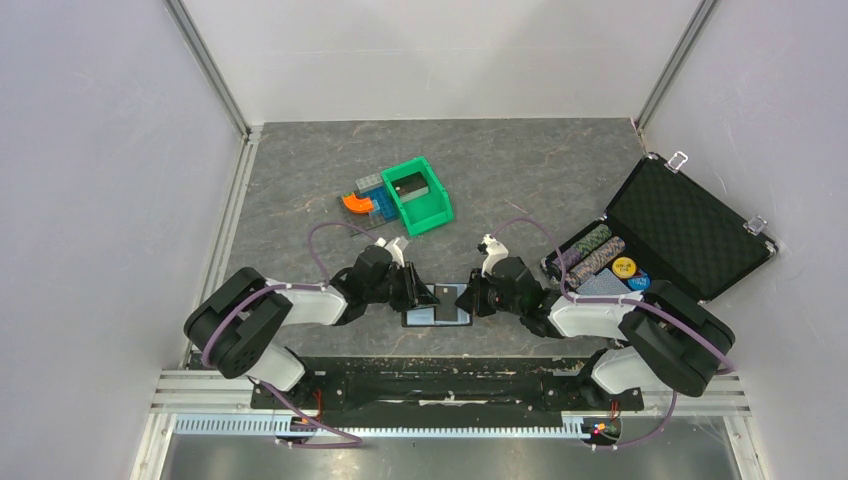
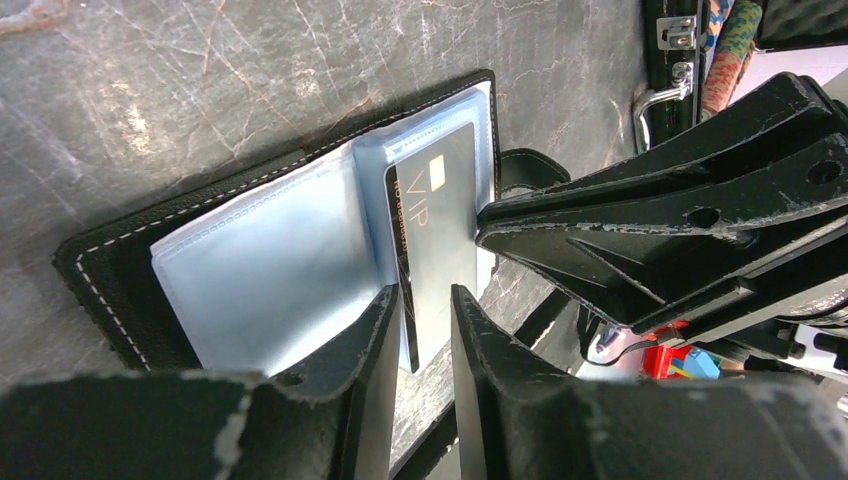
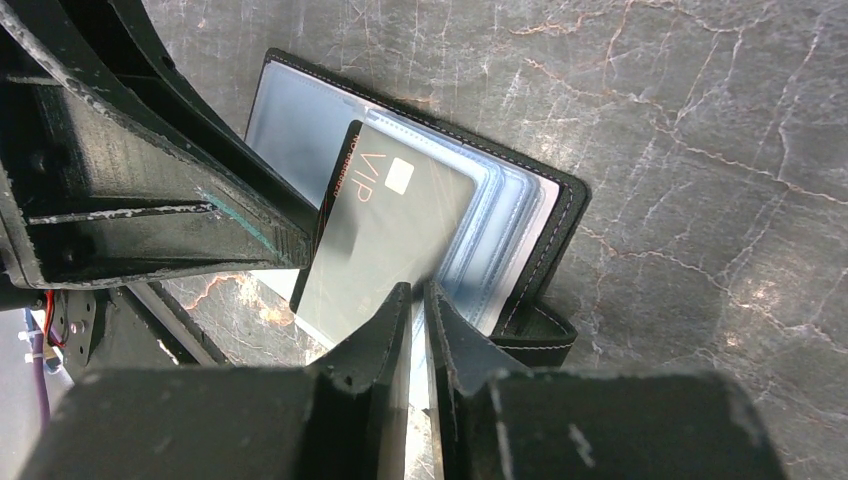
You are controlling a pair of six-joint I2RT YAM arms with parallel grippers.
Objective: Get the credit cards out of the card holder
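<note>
The open black card holder (image 1: 436,318) with clear sleeves lies at the front middle of the table, between my grippers. A grey VIP card (image 2: 440,240) (image 3: 380,235) rests on its sleeves. My left gripper (image 1: 420,292) is over the holder, its fingers parted by a gap at the card's edge. My right gripper (image 1: 476,298) is at the holder's other end, fingertips on the card and sleeve edge, parted only narrowly. I cannot tell whether either grips the card.
A green bin (image 1: 425,210) with plastic track pieces (image 1: 360,203) beside it stands behind. An open case (image 1: 690,230) with poker chips is at the right. Bare table surrounds the holder.
</note>
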